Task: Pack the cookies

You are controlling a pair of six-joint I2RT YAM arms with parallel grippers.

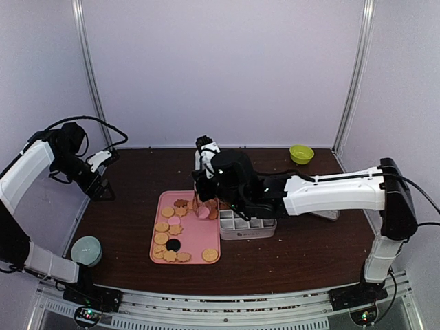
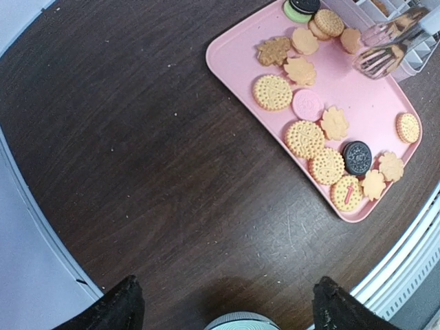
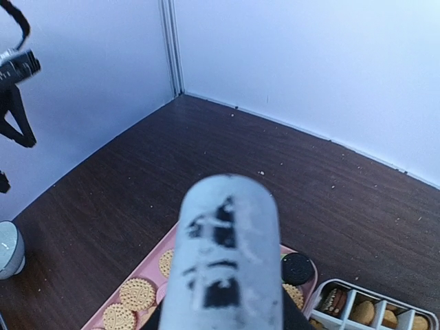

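A pink tray (image 1: pixel 196 244) (image 2: pixel 240 58) holds round, leaf-shaped and sandwich cookies (image 2: pixel 271 92). Beside it sits a compartment box (image 1: pixel 247 230) (image 3: pixel 350 323), with cookies in some slots. My right gripper (image 1: pixel 203 196) is over the tray's back right near the box; a pair of clear-ended tongs shows there in the left wrist view, partly cut off, and a large blurred pale shape fills the right wrist view's lower middle. Whether it holds anything I cannot tell. My left gripper stands open at the left, away from the tray.
A pale bowl (image 1: pixel 86 251) sits at the front left and a green bowl (image 1: pixel 302 153) at the back right. A pale object lies to the right of the box. The table left of the tray is clear.
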